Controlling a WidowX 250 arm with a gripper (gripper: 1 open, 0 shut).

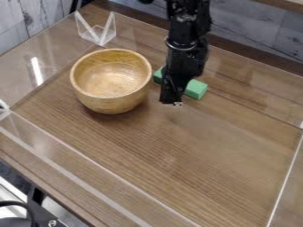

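My black gripper (175, 94) reaches down from the top centre to just right of a large wooden bowl (109, 81), low over the table (178, 168). It looks shut, with nothing visible between its fingers. A green block (193, 89) lies behind and to the right of the fingertips, partly hidden by the gripper and arm.
A clear plastic object (98, 29) stands at the back left. A dark object (17, 215) sits at the lower left edge. The front and right of the wooden table are clear.
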